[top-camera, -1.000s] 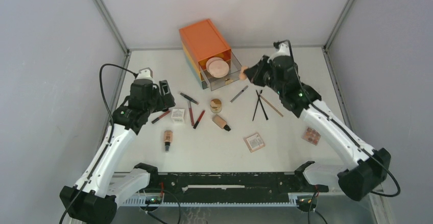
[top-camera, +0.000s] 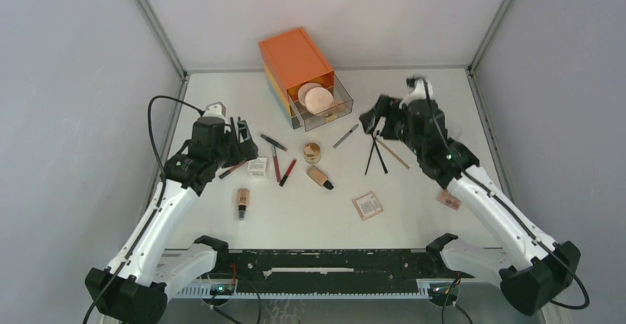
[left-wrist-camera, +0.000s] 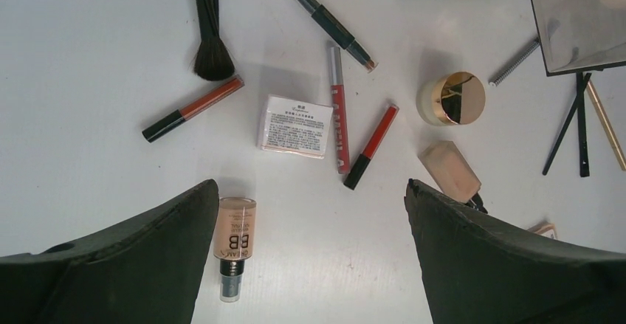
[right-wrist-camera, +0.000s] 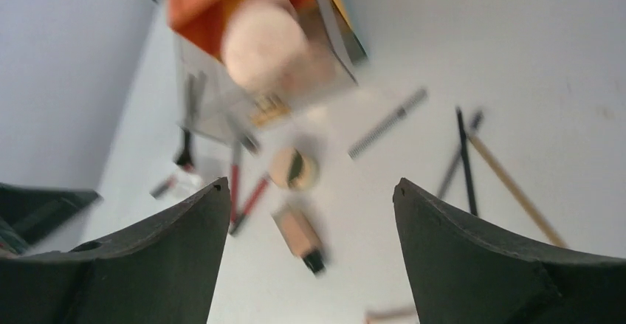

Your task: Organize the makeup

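An orange organizer (top-camera: pixel 295 49) stands at the back with its clear drawer out, holding round pink puffs (top-camera: pixel 320 100). On the table lie lip glosses (left-wrist-camera: pixel 379 133), pencils and brushes (left-wrist-camera: pixel 614 132), a gold-lidded jar (left-wrist-camera: pixel 459 98), foundation bottles (left-wrist-camera: pixel 449 170), a BB cream tube (left-wrist-camera: pixel 235 228), a small white box (left-wrist-camera: pixel 295 125) and compacts (top-camera: pixel 367 205). My left gripper (top-camera: pixel 243 138) is open over the left-side items, empty. My right gripper (top-camera: pixel 375 114) hangs over the pencils right of the drawer, its fingers apart with nothing visible between them; its wrist view is blurred.
The table (top-camera: pixel 295 228) is fairly clear along the front. A palette (top-camera: pixel 449 198) lies at the right beneath the right arm. Walls close in the back and both sides.
My right gripper was right of the drawer holding a pinkish puff, moved over the drawer, and is now back to the right without it. The left arm has shifted slightly.
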